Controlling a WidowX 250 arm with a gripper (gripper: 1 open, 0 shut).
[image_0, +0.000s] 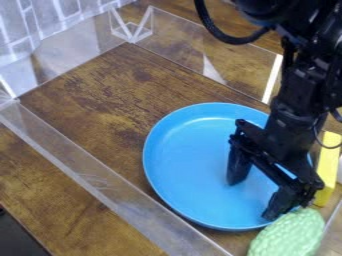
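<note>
My black gripper (266, 175) reaches down over the blue plate (190, 165), its two dark fingertips low inside it on the right side. The fingers stand apart, and I see no object between them, though the dark body hides part of the plate behind it.
A yellow block (326, 172) is at the right edge, partly behind the gripper. A pale green textured object (287, 236) lies below the plate at bottom right. Clear walls border the wooden floor, which is free at the left and upper middle (114, 100).
</note>
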